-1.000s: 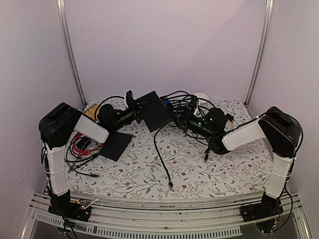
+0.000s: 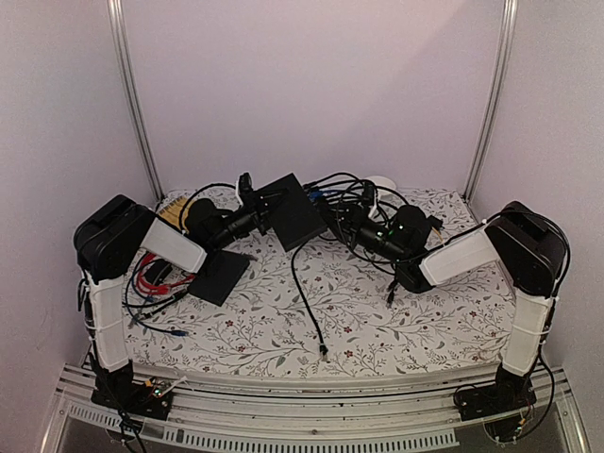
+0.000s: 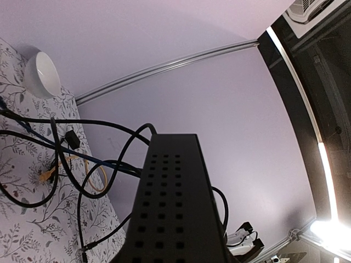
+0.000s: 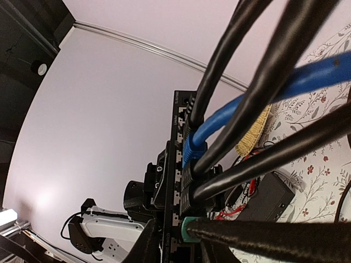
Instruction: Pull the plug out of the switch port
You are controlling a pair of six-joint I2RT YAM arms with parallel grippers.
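A black switch [image 2: 294,212] is held up above the table by my left gripper [image 2: 264,203], which is shut on it; its perforated body [image 3: 167,203] fills the lower middle of the left wrist view. Black cables and a blue cable [image 4: 225,112] run from its row of ports, along with a teal plug [image 4: 190,229] at the lowest visible port. My right gripper is at that end of the switch, its fingertips just below the teal plug on either side. Whether they touch it is unclear, as is how far they are open.
A tangle of cables lies behind and right of the switch, near a white bowl [image 3: 43,75]. A black box [image 2: 219,278], red cables and a basket [image 4: 251,131] are on the left. The table's front middle is clear except for one loose cable [image 2: 307,307].
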